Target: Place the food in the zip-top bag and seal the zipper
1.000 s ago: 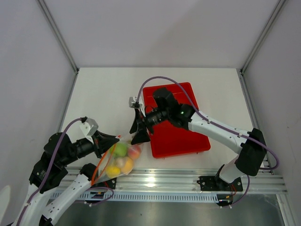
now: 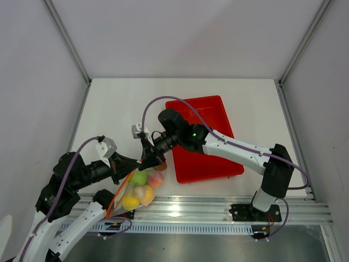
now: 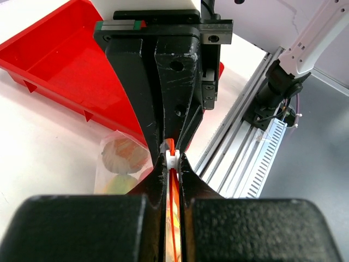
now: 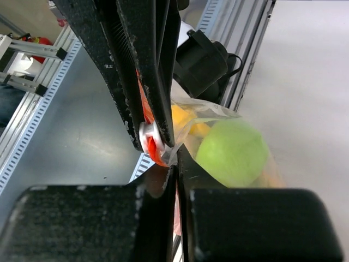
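The clear bag (image 2: pixel 144 191) with orange zipper strip (image 3: pixel 173 213) holds a green fruit (image 4: pixel 232 153), yellow and pink fruit near the table's front edge. My left gripper (image 2: pixel 136 164) is shut on the strip's end by the white slider (image 3: pixel 172 159). My right gripper (image 2: pixel 148 161) is right against it, fingers shut at the slider end; in the left wrist view its black fingers stand just beyond the slider. Whether anything sits between the right fingertips is unclear.
An empty red bin (image 2: pixel 207 164) lies behind and right of the bag. The table (image 2: pixel 120 109) is clear at the back left.
My right gripper has moved left to meet the left gripper at the zipper's end. The left gripper and bag have barely moved.
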